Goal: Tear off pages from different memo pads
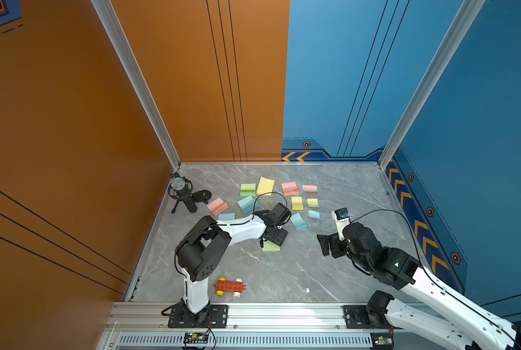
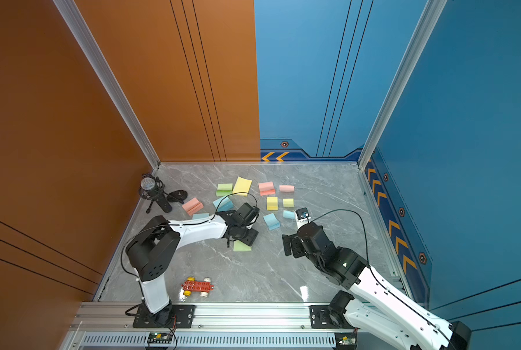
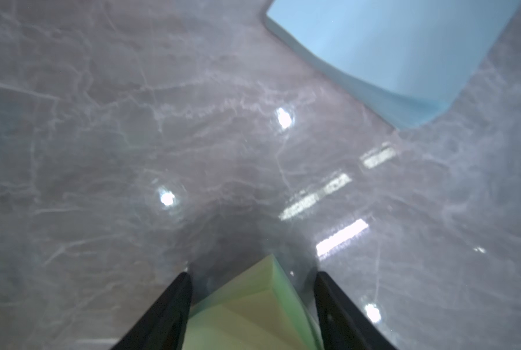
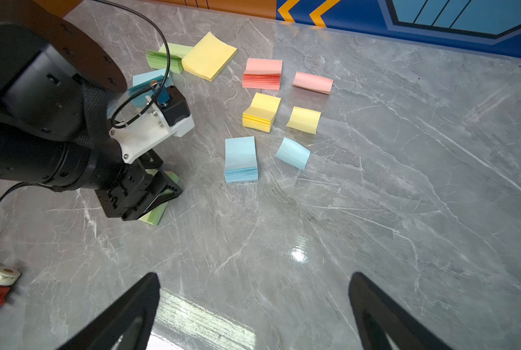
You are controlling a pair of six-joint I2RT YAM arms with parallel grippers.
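Note:
My left gripper is shut on a light green memo pad [image 3: 240,326], whose pointed corner pokes up between the fingers. In the top left view that green pad [image 1: 270,246] hangs below the gripper, partly hidden by it; whether it touches the table I cannot tell. My right gripper is open and empty, over bare table to the right. Mid-table stand a blue pad [image 4: 240,156], a yellow pad [image 4: 261,110] and a pink pad [image 4: 262,74]. Beside them lie single blue [image 4: 293,152], yellow [image 4: 303,120] and pink [image 4: 312,82] pages.
Behind the left arm are another blue pad [image 1: 247,203], a salmon pad [image 1: 217,206], another green pad [image 1: 248,189] and a large yellow piece [image 1: 265,186]. A black tripod device [image 1: 181,189] occupies the back left. A red toy [image 1: 230,286] sits in front. Front centre is clear.

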